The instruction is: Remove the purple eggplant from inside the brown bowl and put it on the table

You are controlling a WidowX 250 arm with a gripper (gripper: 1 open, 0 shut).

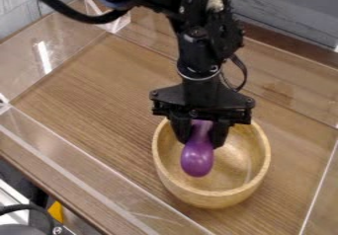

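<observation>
The purple eggplant (197, 158) is in the brown bowl (247, 186), its rounded end toward the camera and its upper end between the gripper's fingers. My black gripper (201, 132) reaches down over the bowl's back part, one finger on either side of the eggplant's top. Whether the fingers press on it or only stand around it, I cannot tell. Their tips are partly hidden against the dark gripper body. The bowl rests on the wooden table.
Bare wooden table (99, 91) spreads left of the bowl, with a narrower strip to its right. A clear plastic piece (113, 24) stands at the back left. Clear walls edge the table, and dark cables hang near the bottom left corner.
</observation>
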